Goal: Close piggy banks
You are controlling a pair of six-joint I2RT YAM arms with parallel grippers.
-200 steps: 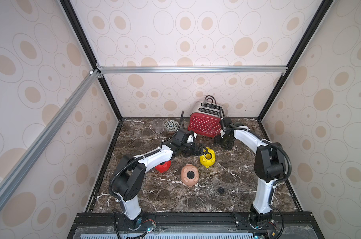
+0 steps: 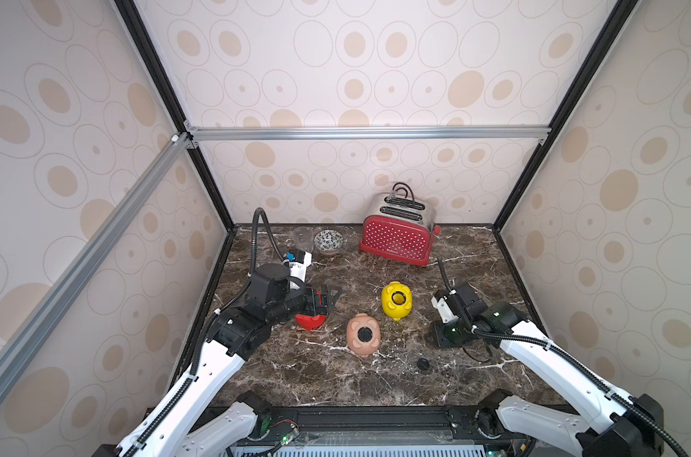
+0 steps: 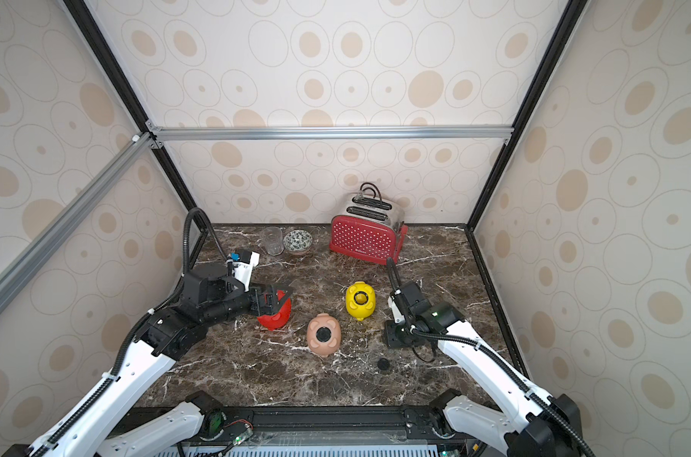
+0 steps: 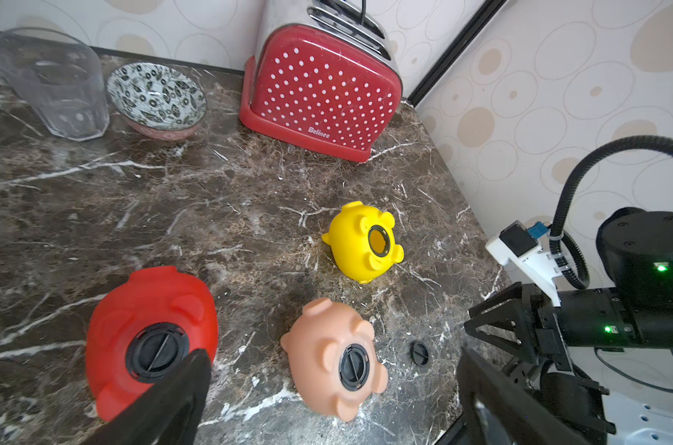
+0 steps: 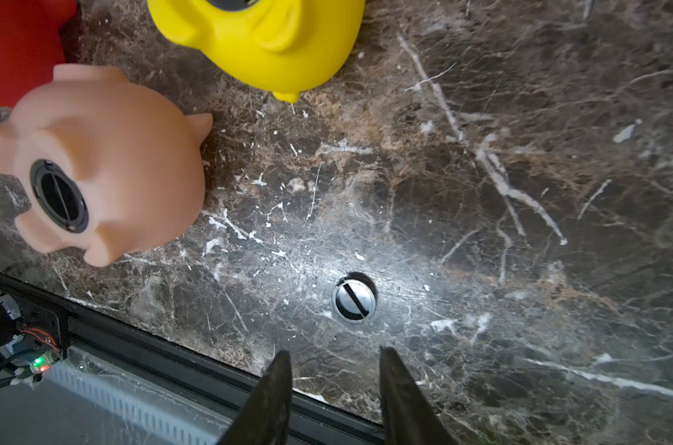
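Three piggy banks lie belly up on the table. The red bank and the pink bank each have a black slotted plug in their bellies. On the yellow bank, the black-rimmed hole shows yellow inside, without a plug. A loose black plug lies on bare table to the right of the pink bank. In the right wrist view, my right gripper has a gap between its fingers and points toward that plug, nothing held. My left gripper hangs above the red bank, fingers wide apart and empty.
A red toaster stands at the back. Left of it are a patterned bowl and a clear glass. The table right of the loose plug is clear.
My left arm has drawn back leftward from the yellow bank to over the red one. My right arm has come forward from near the toaster toward the loose plug. The banks have stayed put.
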